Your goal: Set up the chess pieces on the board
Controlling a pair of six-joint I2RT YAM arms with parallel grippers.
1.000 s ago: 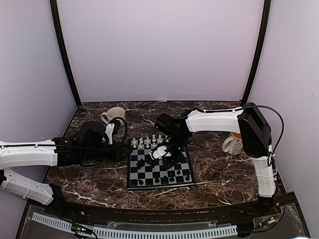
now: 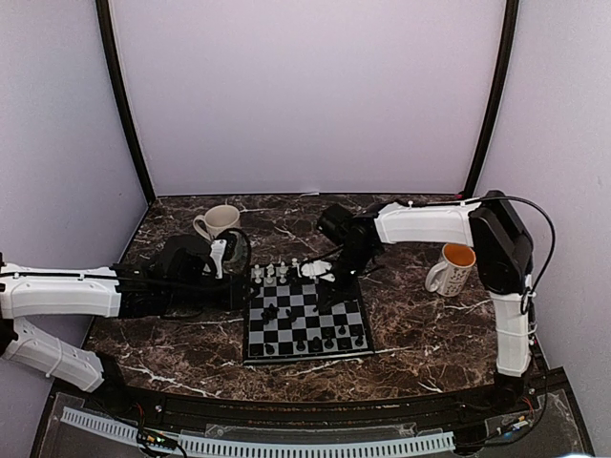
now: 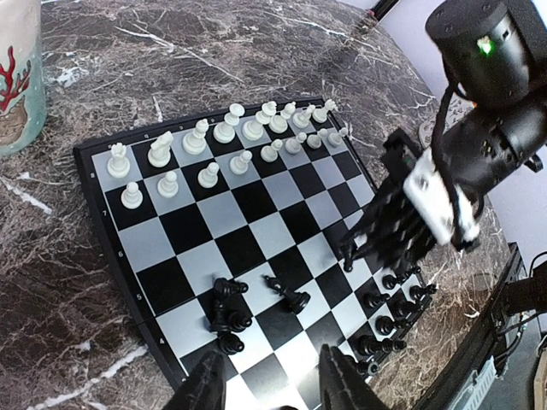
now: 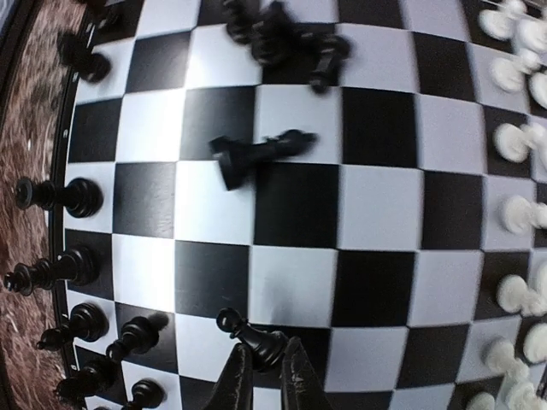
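My right gripper is shut on a black pawn (image 4: 267,344), which hangs tilted above the chessboard, its head pointing up-left in the right wrist view. On the board (image 3: 278,237) a black bishop (image 3: 295,299) lies on its side near the middle. Several more black pieces (image 3: 220,312) are bunched together close to the left edge. Black pieces, including a queen (image 4: 84,197), stand along the near side. White pieces (image 3: 196,138) fill the far rows upright. Over the board's left side my left gripper hangs open, nothing seen between its fingers.
A mug (image 2: 221,219) stands behind the board at the left, and another mug (image 2: 452,269) is to the right. Bare marble tabletop (image 2: 410,329) surrounds the board. Several middle squares are empty. Both arms reach in over the board.
The right gripper has swung right and away from the near side. In the top view the left arm has barely shifted.
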